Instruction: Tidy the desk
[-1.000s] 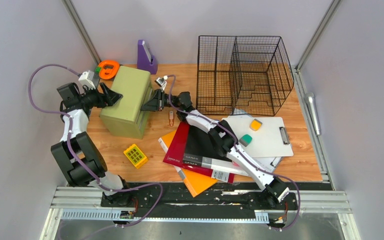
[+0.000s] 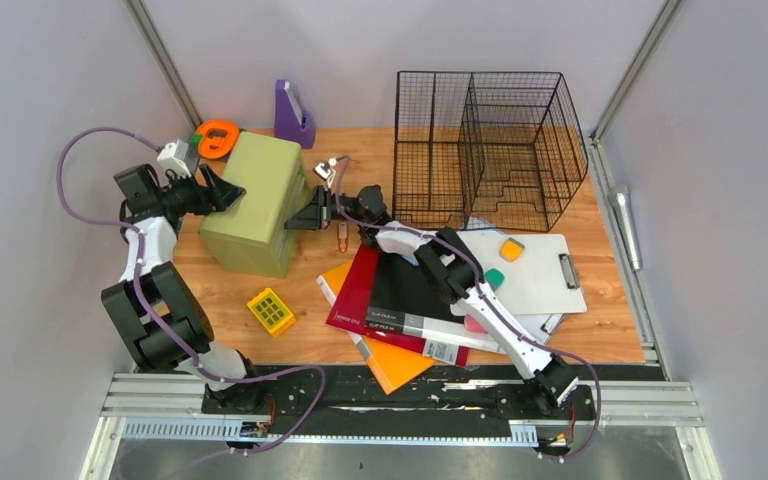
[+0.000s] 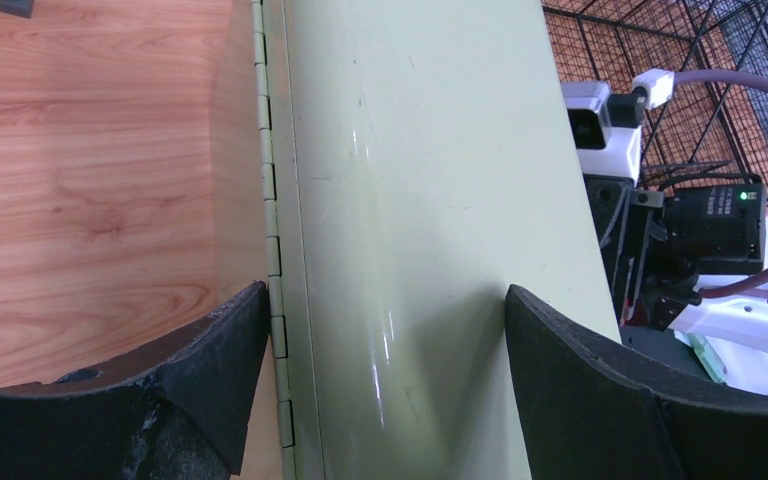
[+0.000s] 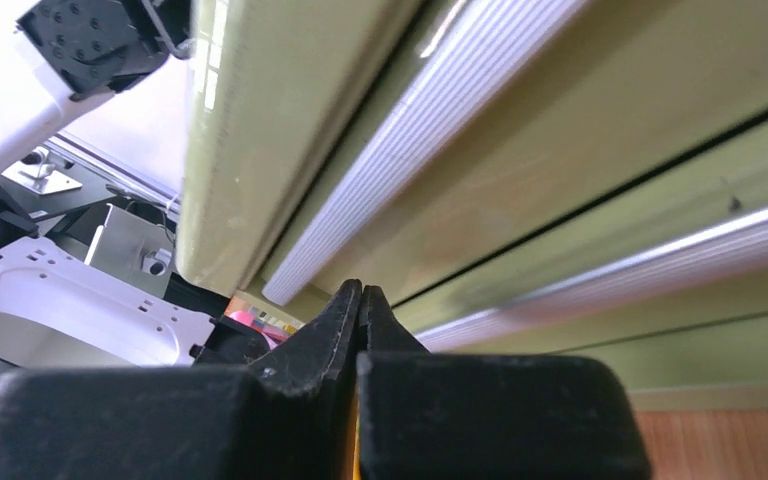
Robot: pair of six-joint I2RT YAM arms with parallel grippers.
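The pale green cabinet (image 2: 252, 180) stands at the left of the desk, its drawer front facing right. In the right wrist view its upper ribbed silver handle (image 4: 425, 140) and lower handle (image 4: 650, 270) run diagonally. My right gripper is shut in front of them, fingertips together and nothing between them; the handles lie outside its fingers. Over the cabinet's top, my left gripper is open wide, one finger (image 3: 210, 370) by the hinged edge and the other finger (image 3: 580, 380) over the top panel.
A black wire rack (image 2: 465, 150) stands at the back right. Folders (image 2: 400, 290) and a clipboard (image 2: 530, 275) overlap at front right. Near the cabinet are a yellow block (image 2: 271, 312), a purple stand (image 2: 305, 128) and an orange ring (image 2: 210, 146). Wood with a yellow block on it lies in front of the cabinet.
The right hand has shifted and tilted slightly at the drawer front. Its fingers have just closed without catching either silver handle on the pale green cabinet. The left gripper is essentially still.
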